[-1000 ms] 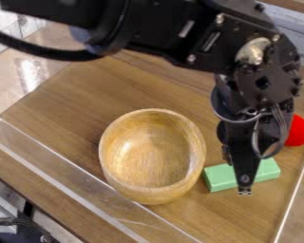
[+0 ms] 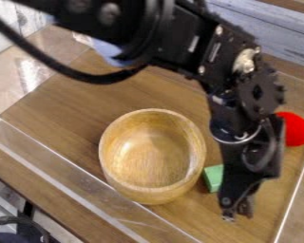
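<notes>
My gripper (image 2: 237, 195) reaches down over the right side of the wooden table, just right of a wooden bowl (image 2: 142, 152). A green block (image 2: 213, 177) lies beside the bowl, largely hidden behind the gripper, so whether the fingers are around it cannot be seen. The fingers are dark and blurred.
A red round object (image 2: 294, 127) sits at the right, partly behind the arm. The table (image 2: 79, 114) is bare to the left and behind the bowl. A clear rim runs along the front and right edges.
The gripper has moved lower and slightly left, and now covers more of the green block. The upper arm has shifted too. The bowl stays in place.
</notes>
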